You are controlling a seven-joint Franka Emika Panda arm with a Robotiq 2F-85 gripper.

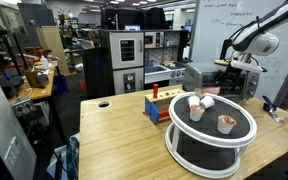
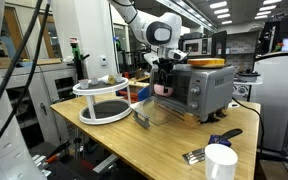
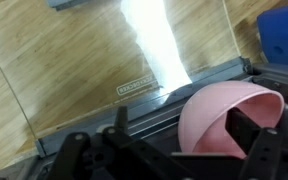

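A pink cup lies tilted at the oven opening in the wrist view, its mouth toward the right. My gripper is open, one finger to the left of the cup's wall and the other over its mouth. Contact with the cup cannot be told. From the side, the pink cup shows at the front of the silver toaster oven, with my gripper just above it. The oven's glass door hangs down open. In the first exterior view, the white arm reaches left to the oven.
A round two-tier stand holds several cups near the table's right side. Beside it is a red and blue wooden rack. A white mug and dark utensils lie right of the oven. The table's left part is clear.
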